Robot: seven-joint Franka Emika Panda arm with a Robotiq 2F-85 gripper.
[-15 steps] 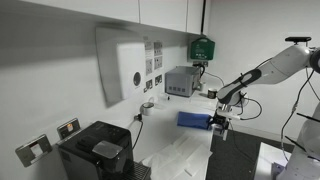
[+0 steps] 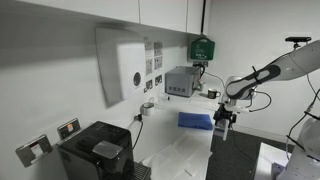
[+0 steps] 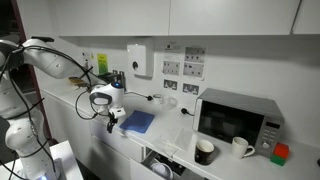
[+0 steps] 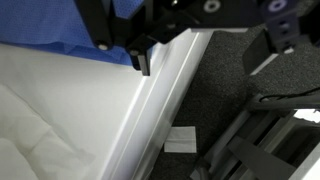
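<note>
My gripper stands open in the wrist view, its fingers wide apart with nothing between them. It hangs over the front edge of the white counter. One finger is above the counter side, the other above the dark floor. A blue cloth or mat lies flat at the upper left, partly hidden behind the near finger. In exterior view 1 the gripper is just to the right of the blue mat. Exterior view 2 has the gripper left of it.
White crumpled sheets lie on the counter. An open drawer juts out at the front. A microwave, a black mug and a white mug stand farther right. A coffee machine is at the near end.
The arm has shifted slightly up and to the right in exterior view 1, away from the blue mat. The mat and the sheets look unmoved.
</note>
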